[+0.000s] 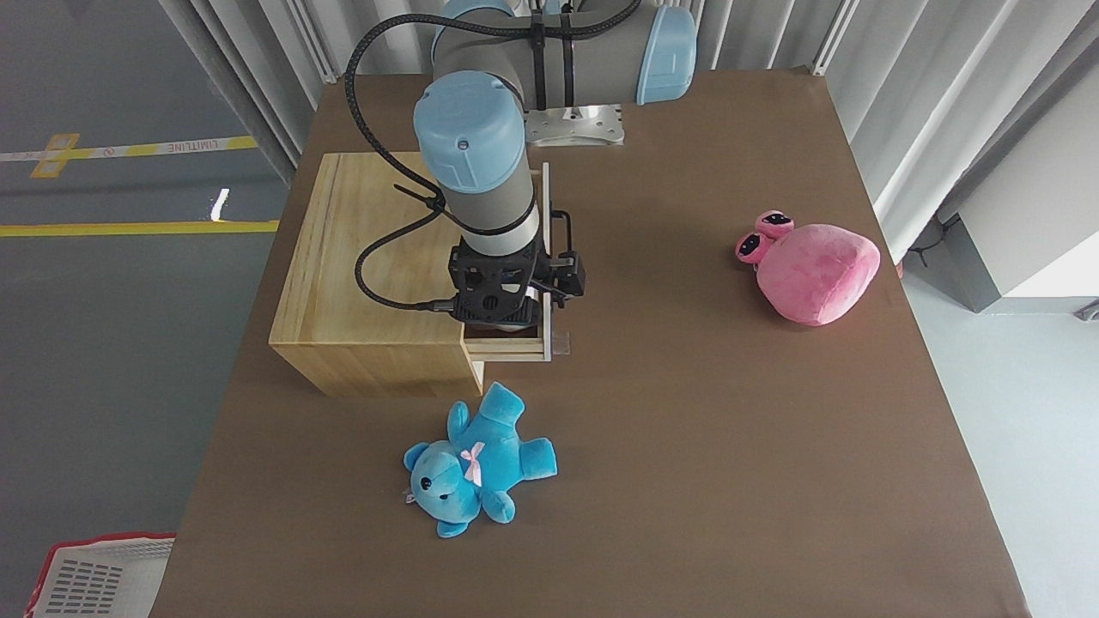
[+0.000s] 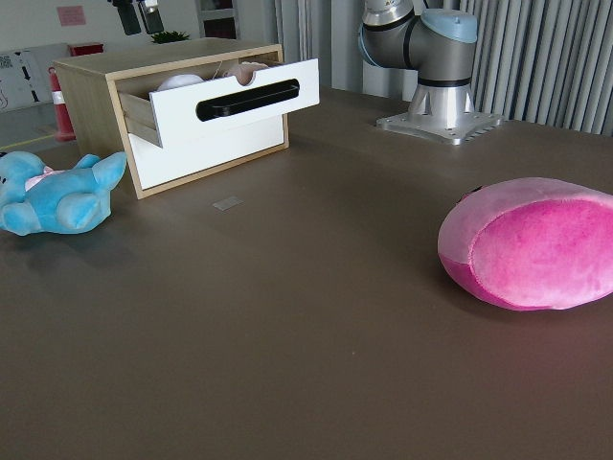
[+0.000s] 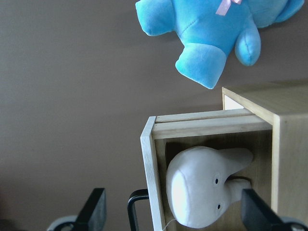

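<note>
A wooden cabinet [image 1: 371,257] has its upper drawer [image 2: 239,91] pulled out, a black handle on its white front. A white plush toy [image 3: 197,183] lies inside that drawer. My gripper hangs above the drawer, its two black fingers wide apart at the bottom of the wrist view, open. In the front view the arm hides much of the drawer. A blue teddy bear [image 1: 479,463] lies on its back in front of the cabinet.
A pink plush toy [image 1: 814,273] lies at the right of the brown table [image 1: 721,463]. The middle and front right of the table are clear. A red-rimmed basket [image 1: 98,577] stands off the table at lower left.
</note>
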